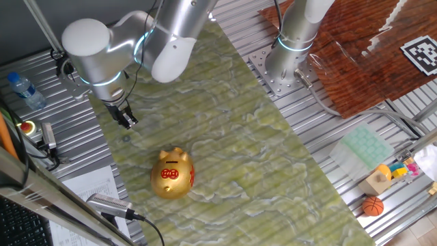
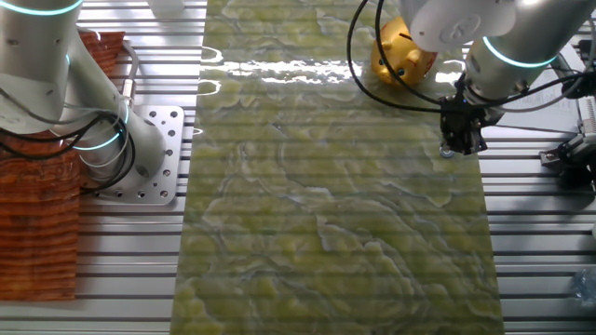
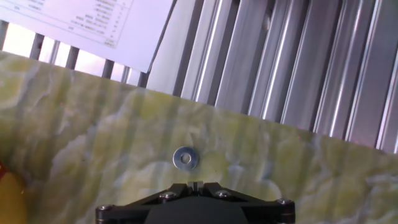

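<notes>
A small silver ring like a washer (image 3: 186, 158) lies flat on the green marbled mat (image 3: 93, 124), near the mat's edge. In the wrist view my gripper points toward it, fingertips together, with nothing visible between them. The ring sits just beyond the tips and apart from them. From exterior view 1, the gripper (image 1: 130, 126) hangs over the left side of the mat, close to the ring (image 1: 126, 139). A gold piggy bank (image 1: 172, 179) with red markings and a slot on top stands on the mat, to the right of the gripper and nearer the bottom of that view.
Slatted metal table (image 3: 298, 62) borders the mat, with a printed sheet (image 1: 89, 198) and a black-cabled device (image 1: 109, 205) on it. A water bottle (image 1: 27, 92) lies at the left. Dark cables (image 2: 363, 74) hang by the arm. The mat's middle is clear.
</notes>
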